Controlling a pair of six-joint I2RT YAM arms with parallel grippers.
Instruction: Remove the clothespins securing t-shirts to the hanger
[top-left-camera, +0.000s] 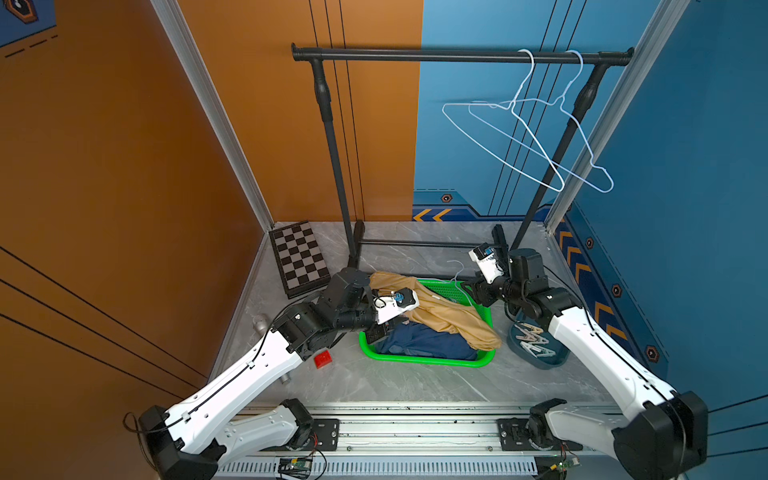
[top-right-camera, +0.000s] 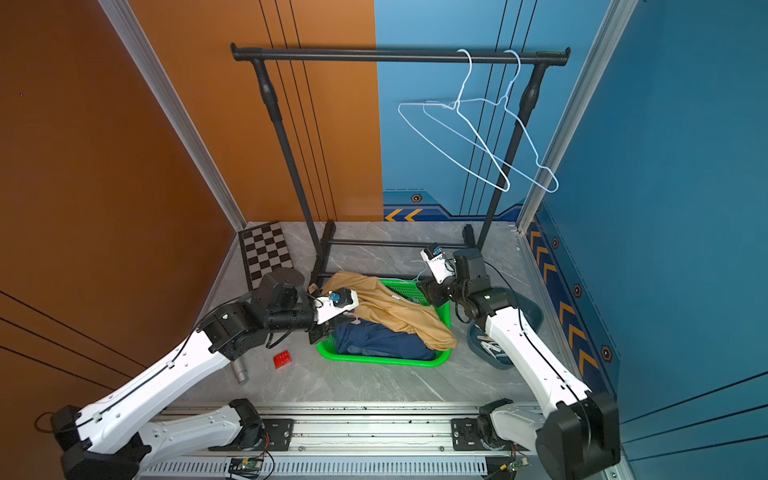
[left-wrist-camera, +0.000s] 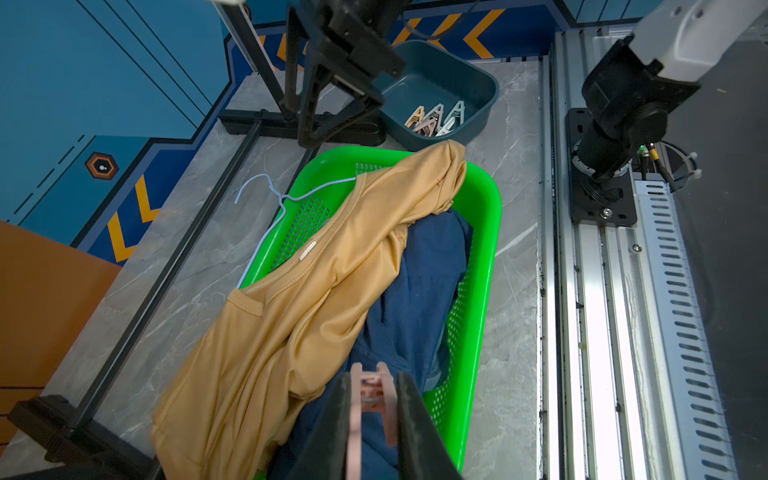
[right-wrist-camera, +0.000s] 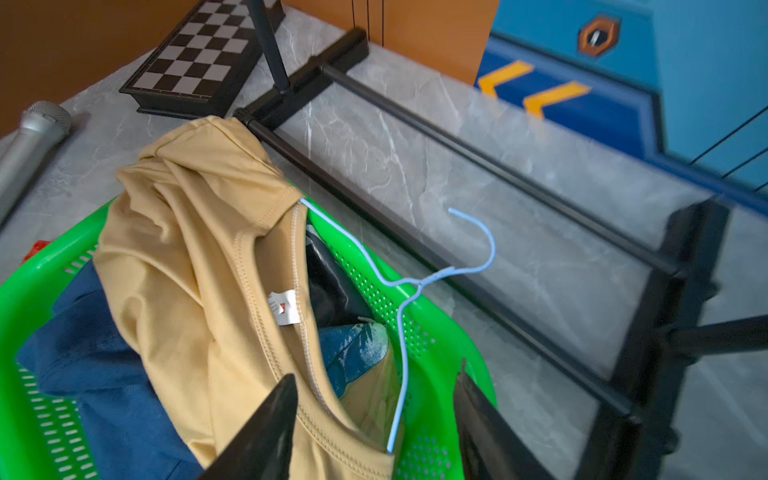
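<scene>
My left gripper is shut on a pale pink clothespin, above the green basket. In the basket lie a tan t-shirt and a navy garment. A light blue hanger rests in the tan shirt with its hook over the basket's back edge. My right gripper stands open above the basket's right end, nothing seen between its fingers.
A dark blue bin holding several clothespins stands right of the basket. The black rack behind carries white hangers. A checkerboard, red block and microphone lie at the left.
</scene>
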